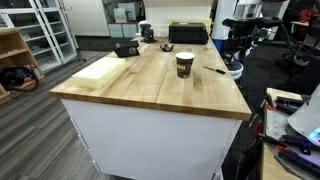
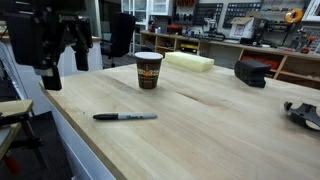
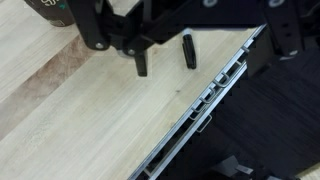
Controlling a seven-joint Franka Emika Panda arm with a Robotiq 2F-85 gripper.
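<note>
A dark marker lies flat on the wooden table near its edge. The wrist view shows the marker in the gap between my fingers as seen from above. My gripper is open and holds nothing. In exterior view 2 it hangs at the left, above the table's edge and higher than the marker. A dark paper cup with a light rim stands upright behind the marker, apart from it. The cup is near the middle of the tabletop in exterior view 1.
A pale yellow block lies at the table's left end. Toward the back are a black box and a small dark object. The wooden tabletop has wide bare areas. A metal rail runs along its edge.
</note>
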